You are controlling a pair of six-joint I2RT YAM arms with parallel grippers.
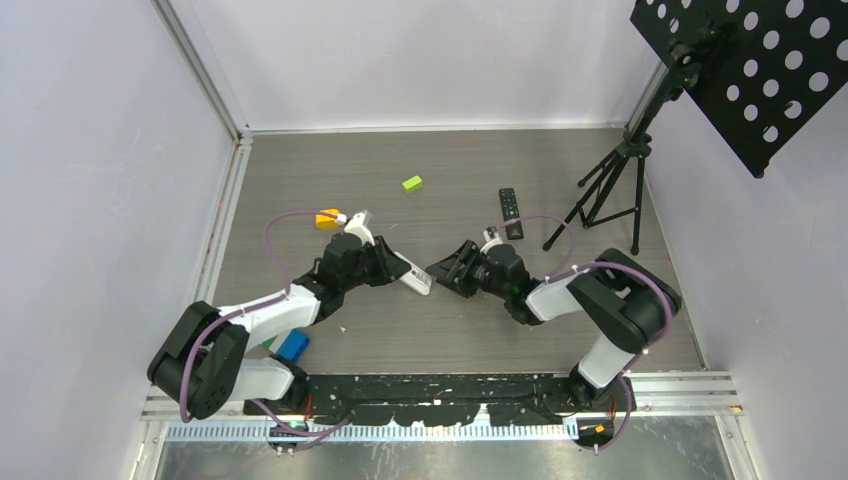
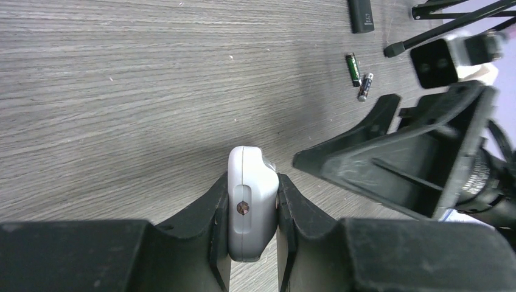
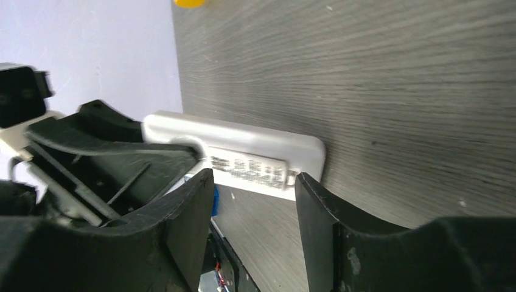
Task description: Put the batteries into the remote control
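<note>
The white remote (image 1: 414,278) is in my left gripper, which is shut on it; its end sticks up between the dark fingers in the left wrist view. Across from it, my right gripper has a gap between its fingertips and nothing in it. Beyond that gap, the right wrist view shows the remote's long side (image 3: 237,135), with a pale ridged panel and a small dark slot near its end. A green-and-black battery (image 2: 353,69) and a darker battery (image 2: 366,87) lie on the table, apart from the grippers.
A black remote (image 1: 510,212) lies on the far right, near the tripod (image 1: 627,160). A green block (image 1: 412,184) sits at the back, a yellow object (image 1: 327,218) to the left, a blue one (image 1: 293,345) near the left arm. Table centre is mostly clear.
</note>
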